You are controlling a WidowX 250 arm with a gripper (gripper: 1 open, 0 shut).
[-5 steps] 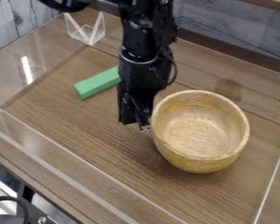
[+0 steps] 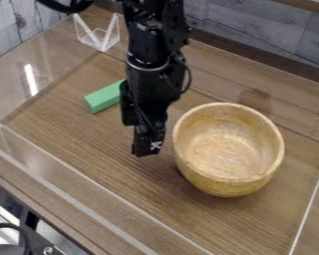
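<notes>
My black gripper (image 2: pixel 143 127) reaches down over the middle of the wooden table (image 2: pixel 83 184), open, just left of a large beige round bowl (image 2: pixel 229 159). A green block (image 2: pixel 104 98) lies behind the gripper to the left, partly hidden by it. Whether anything lies under the fingertips is not clear.
A clear plastic object (image 2: pixel 99 30) stands at the back left. Walls edge the table at the back. The front left and right of the table are free. A dark cable or part shows at the lower left edge.
My gripper has moved slightly left and down, toward the table, covering more of the green block. The bowl and block stay where they were.
</notes>
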